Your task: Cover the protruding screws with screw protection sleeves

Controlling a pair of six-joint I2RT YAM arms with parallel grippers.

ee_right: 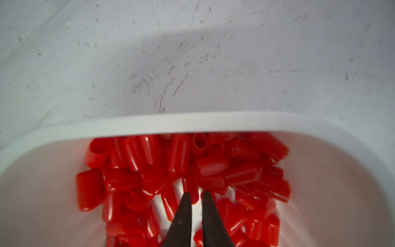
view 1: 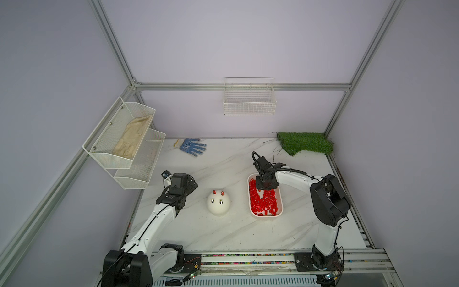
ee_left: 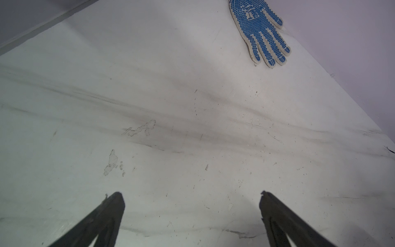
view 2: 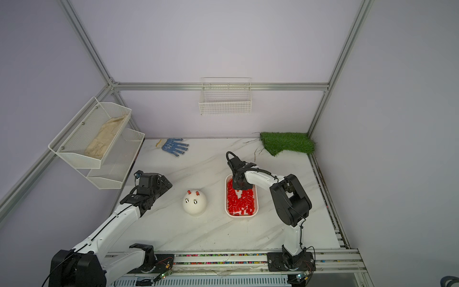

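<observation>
A white dome (view 1: 218, 203) stands mid-table. Two red sleeves (view 1: 218, 192) sit upright on its far side, and two bare metal screws (view 1: 217, 201) protrude nearer the front. To its right is a white tray (ee_right: 205, 122) of loose red sleeves (ee_right: 179, 154). My right gripper points down into the tray's far end, its fingers a narrow gap apart. White tray floor shows between them, with sleeves close by the tips and none clearly held. Left of the dome, my left gripper is wide open and empty over bare table.
A blue glove (view 1: 192, 146) lies at the back left and a patch of green turf (view 1: 306, 142) at the back right. White baskets (view 1: 129, 143) hang on the left wall. Bare table surrounds the dome.
</observation>
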